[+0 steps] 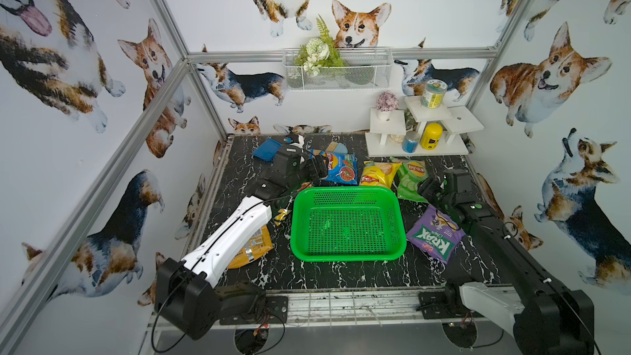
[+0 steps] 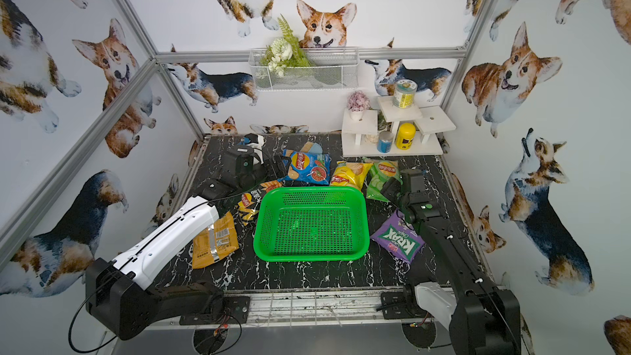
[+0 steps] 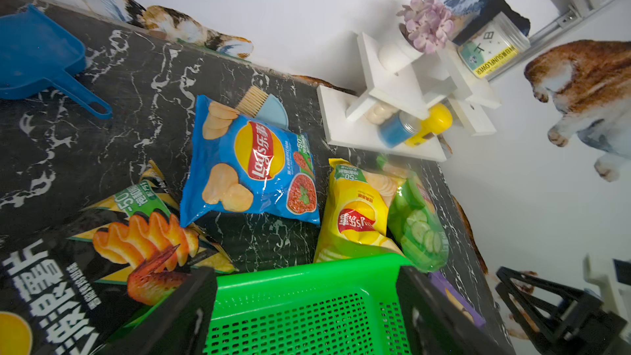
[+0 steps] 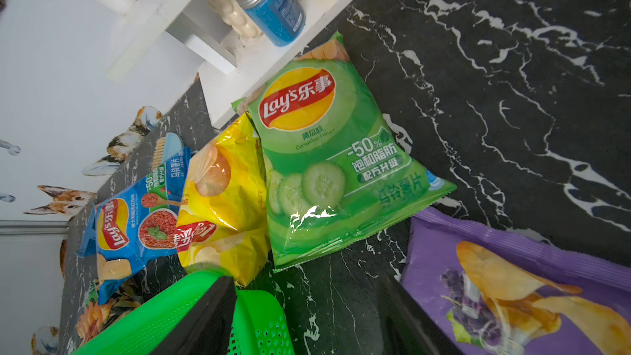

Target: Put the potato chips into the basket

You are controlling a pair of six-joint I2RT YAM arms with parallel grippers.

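Behind the empty green basket [image 1: 348,256] lie a blue chip bag [image 3: 253,164], a yellow one [image 4: 220,203] and a green cucumber one [image 4: 328,157]. A purple bag [image 2: 398,236] rests to the basket's right. On its left are a black bag [image 3: 98,269] and an orange-yellow bag [image 2: 215,242]. My left gripper hangs above the basket's back left, its fingers apart with nothing between them. Near the green and purple bags, above the table, my right gripper is also open and empty.
A white shelf [image 1: 420,148] with cans and a flower pot stands at the back right, close behind the green bag. A blue dustpan [image 3: 42,56] lies at the back left. Bare table shows right of the green bag [image 4: 499,111].
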